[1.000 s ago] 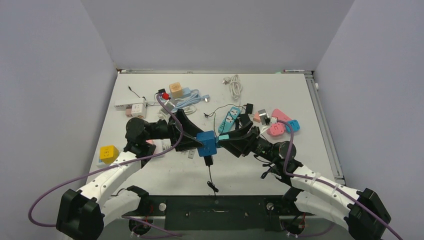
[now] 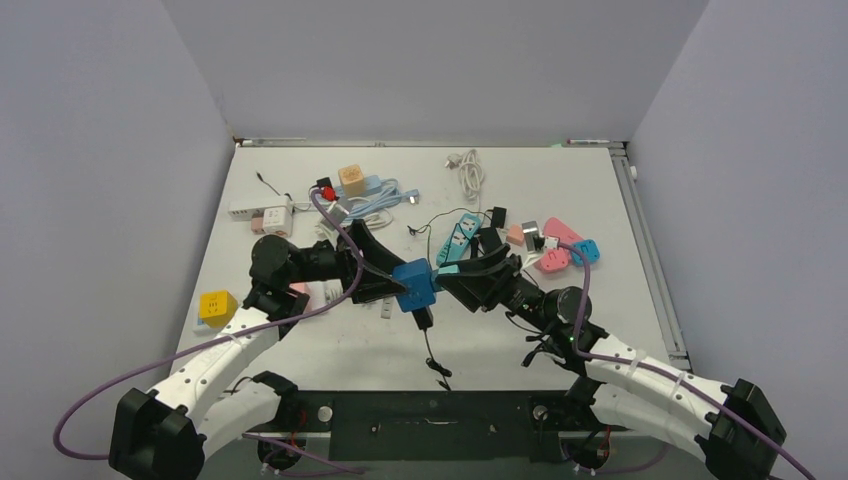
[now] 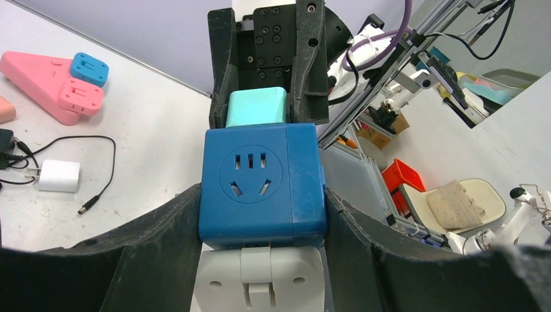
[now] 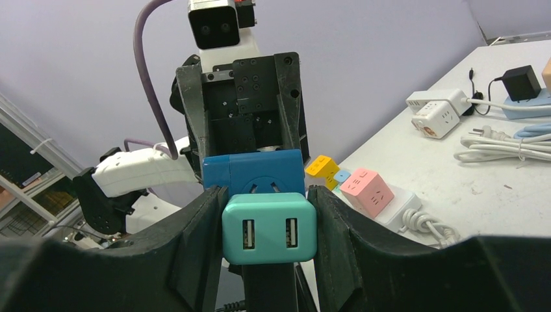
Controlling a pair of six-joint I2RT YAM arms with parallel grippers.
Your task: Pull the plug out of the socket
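Observation:
My left gripper is shut on the blue cube socket [image 3: 245, 185], whose slotted face shows in the left wrist view. Against the cube's far side, as seen there, is the teal plug [image 4: 269, 229], its two narrow slots facing the right wrist camera. My right gripper is shut on this plug. From above, cube and plug meet above the table's middle; whether the prongs sit fully inside the cube is hidden. A black adapter [image 2: 422, 318] hangs at the cube's lower side with its cord. A white piece [image 3: 260, 279] adjoins the cube's near side.
The table holds a teal power strip [image 2: 458, 238], pink and blue adapters [image 2: 552, 260] on the right, coiled cables [image 2: 470, 175] at the back and a yellow cube [image 2: 218, 308] on the left. The front middle has free room apart from the dangling cord.
The blue cube has tilted slightly, and the hanging adapter and cord have swung to the right. The right gripper and teal plug have turned a little. Both grips look unchanged.

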